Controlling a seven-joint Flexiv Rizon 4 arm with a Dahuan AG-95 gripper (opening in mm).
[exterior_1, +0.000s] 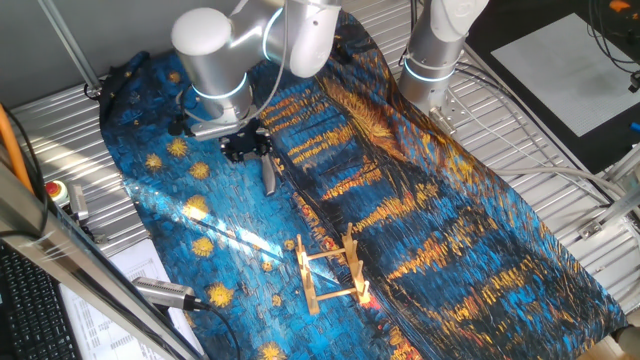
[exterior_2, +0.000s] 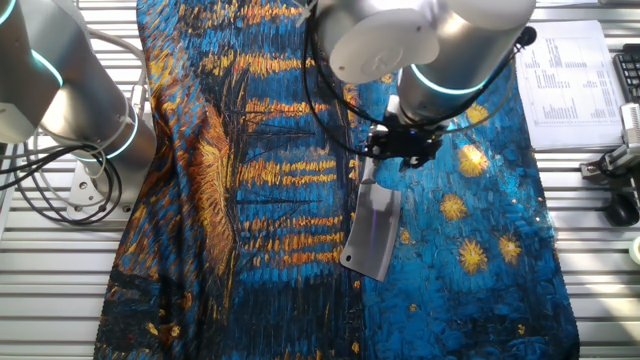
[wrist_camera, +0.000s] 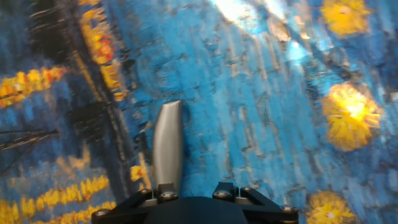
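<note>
A silver-grey cleaver (exterior_2: 373, 232) lies on the painted cloth, its broad blade showing in exterior view 2. From exterior view 1 the same cleaver (exterior_1: 268, 176) looks like a narrow strip just beside my gripper (exterior_1: 247, 152). In the wrist view part of the cleaver (wrist_camera: 168, 143) reaches up from behind the left finger (wrist_camera: 166, 191), left of the middle. The gripper is open, its fingertips well apart and nothing clearly between them. In exterior view 2 the gripper (exterior_2: 404, 150) covers the cleaver's far end; contact cannot be judged.
A small wooden rack (exterior_1: 331, 272) stands on the cloth (exterior_1: 440, 250) with free room around it. My own arm (exterior_1: 434, 60) is at the back. A grey device with a cable (exterior_1: 165, 292) sits at the cloth's left edge.
</note>
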